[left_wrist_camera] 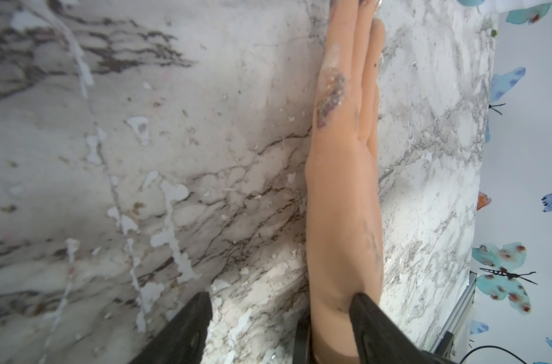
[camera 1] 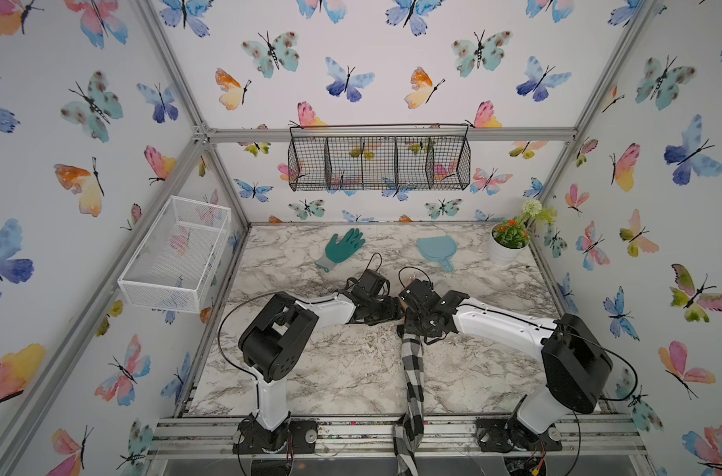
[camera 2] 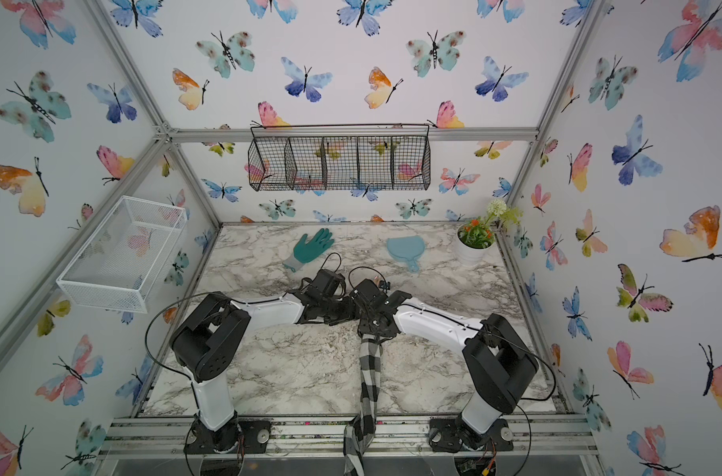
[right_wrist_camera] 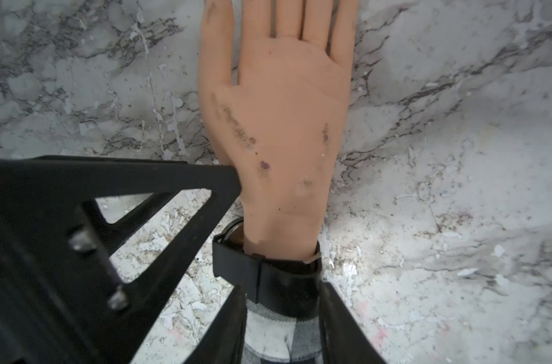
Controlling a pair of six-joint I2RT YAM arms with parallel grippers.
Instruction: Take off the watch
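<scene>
A mannequin hand lies palm up on the marble table, its arm in a checked sleeve. A black watch band circles the wrist. My left gripper is at the side of the hand near the wrist, shut on what looks like that wrist, though its tips are blurred. My right gripper stands open just above the band, a finger to either side of it.
A teal glove, a light blue dustpan and a potted plant sit at the back. Baskets hang on the back and left walls. The table's sides are clear.
</scene>
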